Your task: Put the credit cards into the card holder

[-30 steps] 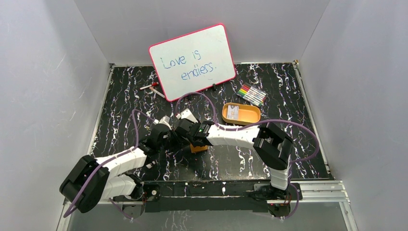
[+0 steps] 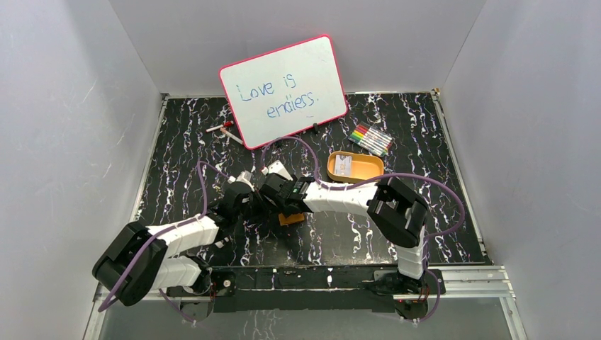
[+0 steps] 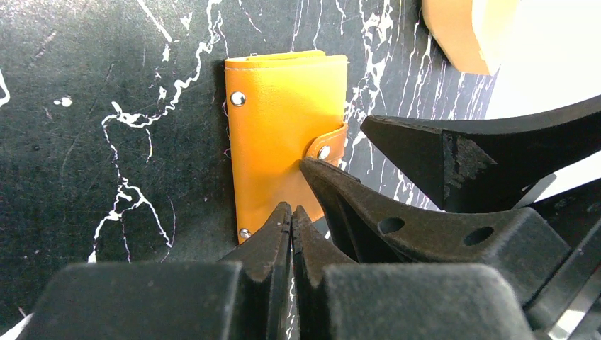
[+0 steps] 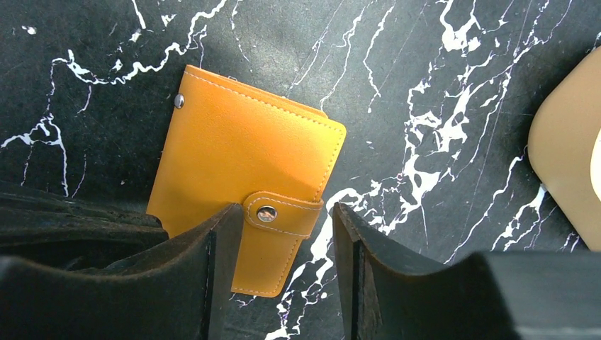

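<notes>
The orange card holder (image 2: 291, 219) lies folded on the black marbled table, mostly covered by the arms from above. Its snap strap (image 4: 283, 214) is across the edge, the stud on top. My right gripper stands part open over that edge, one finger on either side of the strap's end; whether it touches the leather is unclear. My left gripper is shut by the holder's near end, with nothing visible between its tips. A light card (image 2: 342, 165) lies in the orange tray (image 2: 366, 168) behind the right arm.
At the back leans a whiteboard (image 2: 285, 92) with writing. A set of coloured markers (image 2: 371, 139) lies behind the tray, and loose pens (image 2: 230, 134) are by the board's lower left corner. The two wrists are crowded together over the holder.
Both arms have shifted only a little, the right one slightly leftward. The card holder has edged slightly to the left in the top view. The tray and its card have stayed put.
</notes>
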